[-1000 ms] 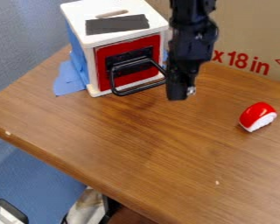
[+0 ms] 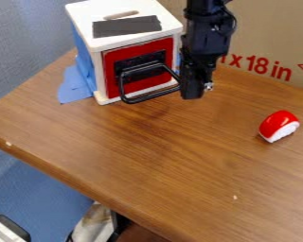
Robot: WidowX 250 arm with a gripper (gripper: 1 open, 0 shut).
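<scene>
A white toy oven (image 2: 122, 21) with blue sides and a red front (image 2: 137, 57) stands at the back of the wooden table. Its black handle frame (image 2: 151, 93) juts out from the front. My dark gripper (image 2: 192, 87) is at the oven's right, beside the handle's right end. Whether it is open, shut or holding the handle, I cannot tell. A red and white object (image 2: 278, 127) lies on the right of the table.
A blue cloth (image 2: 75, 87) lies left of the oven. A cardboard box (image 2: 271, 38) stands behind. The table's middle and front (image 2: 141, 161) are clear; its left edge drops to a blue floor area.
My gripper and arm have shifted very slightly at the oven's right side. The oven and red object look unmoved.
</scene>
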